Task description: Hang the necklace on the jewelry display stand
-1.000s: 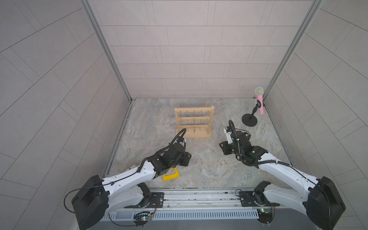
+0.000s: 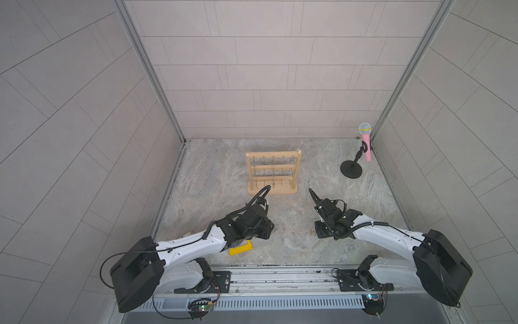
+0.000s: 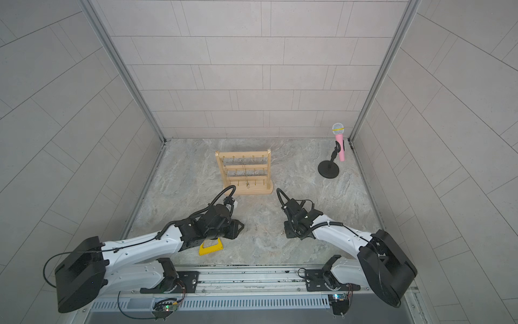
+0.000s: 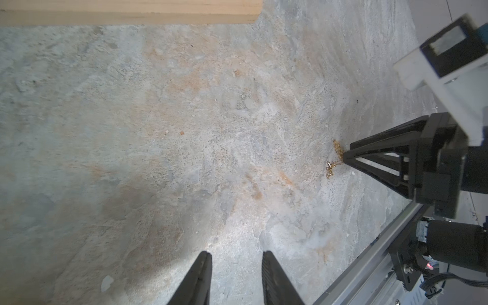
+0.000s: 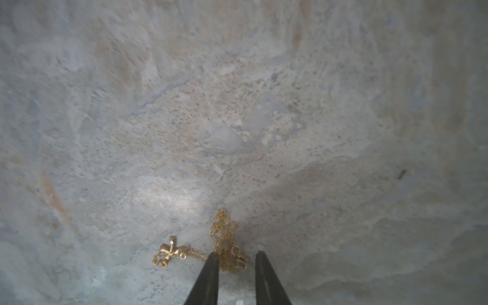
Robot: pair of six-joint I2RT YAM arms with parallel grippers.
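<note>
The gold chain necklace (image 5: 223, 239) lies bunched on the marbled table, a small clasp end (image 5: 170, 249) trailing left. My right gripper is right over the bunch, fingers apart, with part of the chain seen between and beside its tips; contact cannot be told. In the left wrist view the necklace (image 4: 331, 167) shows at that gripper's tips. My left gripper is open above bare table, nothing between its fingers. The wooden display stand (image 2: 273, 155), with rows of hooks, stands upright toward the back; its base edge (image 4: 132, 16) shows in the left wrist view.
A yellow object (image 2: 241, 247) lies beneath the left arm. At the back right stand a black round-based holder (image 2: 351, 169) and a pink microphone (image 2: 367, 145). Open table (image 2: 294, 221) lies between the two grippers.
My right gripper has come toward the front edge and down to the necklace, covering it in the top left view. The left gripper has shifted a little rightward and toward the front.
</note>
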